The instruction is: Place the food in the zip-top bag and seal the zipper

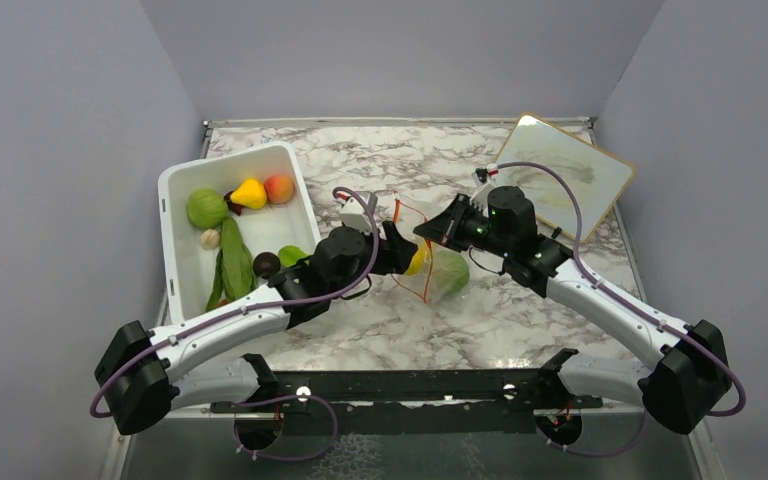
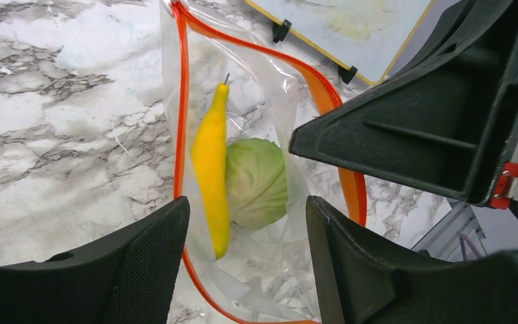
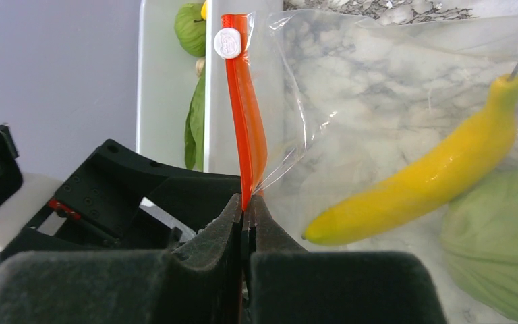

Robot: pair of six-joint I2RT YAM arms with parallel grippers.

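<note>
The zip top bag (image 1: 410, 285) stands open on the marble table with a green cabbage (image 2: 256, 182) and a yellow squash (image 2: 209, 169) inside, seen clearly in both wrist views. My left gripper (image 1: 396, 240) is at the bag's mouth, fingers open with nothing between them, facing the squash. My right gripper is shut on the orange zipper strip (image 3: 248, 121) at the bag's edge, holding it upright.
A white bin (image 1: 180, 280) at the left holds lettuce, a yellow pear, a peach, corn, an avocado and other produce. A white board (image 1: 570, 170) lies at the back right. The back middle of the table is clear.
</note>
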